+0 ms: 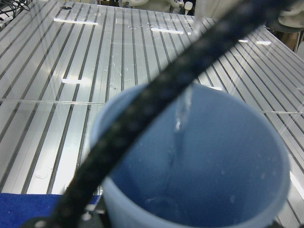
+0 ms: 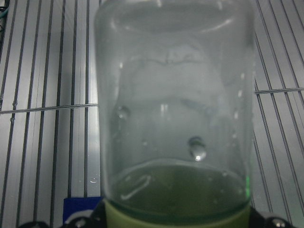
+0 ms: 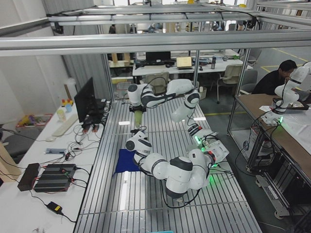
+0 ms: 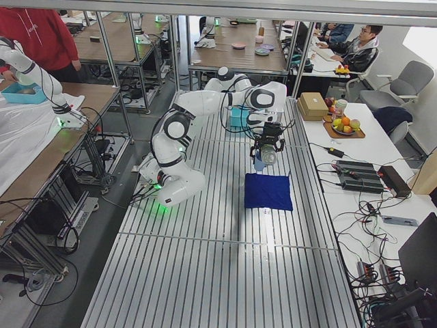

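Observation:
A clear bottle with clear liquid [image 2: 175, 133] fills the right wrist view; my right gripper [image 3: 138, 108] is shut on it, holding it over the table in the camera left view. A light blue cup [image 1: 190, 171] fills the lower left wrist view, held by my left gripper, which is shut on it below the bottle. A thin clear stream shows inside the cup in the left wrist view. A dark blue cloth [image 4: 268, 191] lies flat on the slatted table [image 4: 205, 280] beneath.
A cyan bin [image 4: 239, 117] stands at one end of the table. Side desks hold a fruit plate [image 4: 345, 128], cables and a monitor [image 3: 85, 107]. The table end opposite the bin is clear.

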